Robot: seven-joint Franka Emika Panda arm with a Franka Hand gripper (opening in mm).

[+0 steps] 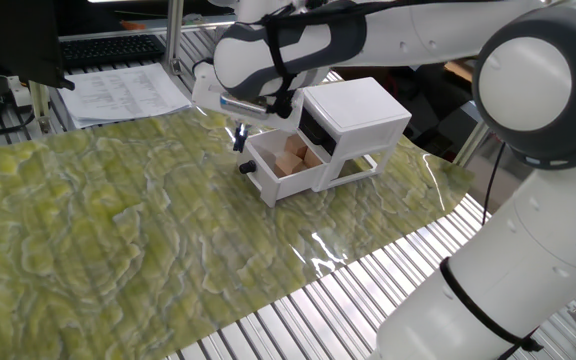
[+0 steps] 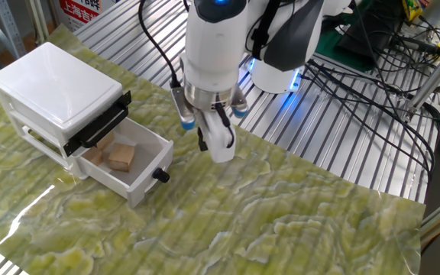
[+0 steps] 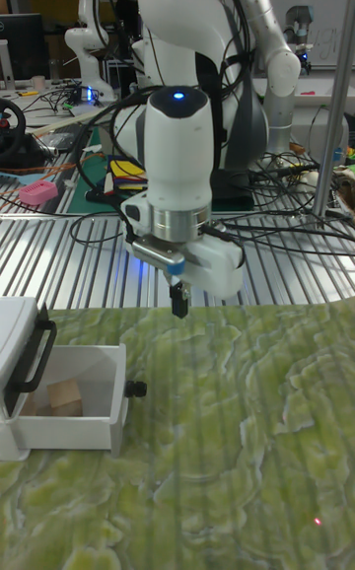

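Note:
A small white drawer unit stands on the green marbled sheet, its lower drawer pulled out. Inside that drawer lie several wooden blocks, also seen in the third view as a light block. A round black knob sits on the drawer front. My gripper hangs above the sheet, beyond the drawer's front and toward the arm's base, apart from the knob. Its dark fingers appear as one narrow block in the third view, so the gap between them cannot be judged. No held object shows.
The upper drawer's black handle juts out above the open drawer. Papers and a keyboard lie off the sheet. Cables run across the slatted table beside the base. Most of the green sheet is bare.

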